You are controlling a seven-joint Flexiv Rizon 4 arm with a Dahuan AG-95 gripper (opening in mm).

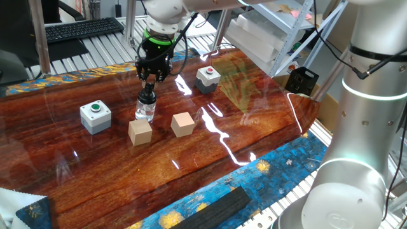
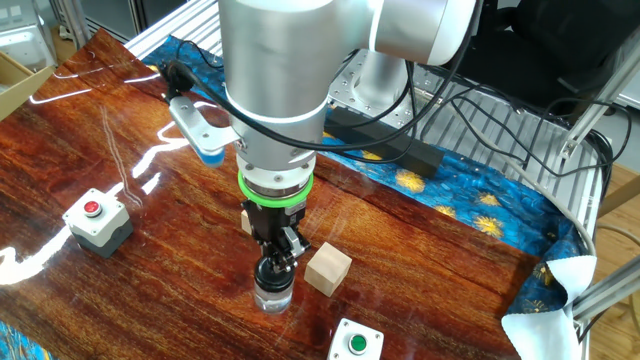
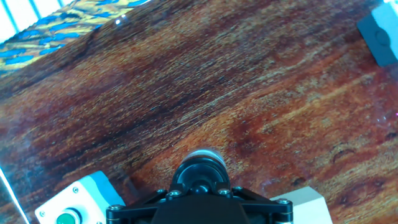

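A clear bottle [image 1: 145,111] with a black cap is upright, close behind one wooden cube [image 1: 140,132]. From above, my gripper [image 1: 150,84] points down at the cap, its fingers drawn together and shut on the top of the bottle. Exterior view 2 shows the bottle [image 2: 272,299] under the gripper [image 2: 279,256], beside a cube [image 2: 328,268]. In the wrist view the black cap [image 3: 201,173] sits centred ahead of the gripper, and the fingertips' contact is mostly hidden. Whether the bottle's base touches the table cannot be told.
A second wooden cube [image 1: 182,124] lies to the right. The green-button box [image 1: 96,117] stands left of the bottle, the red-button box [image 1: 207,79] behind to the right. Glossy wood tabletop [image 1: 95,172] is bare toward the front left. A black bar [image 1: 216,210] lies along the near edge.
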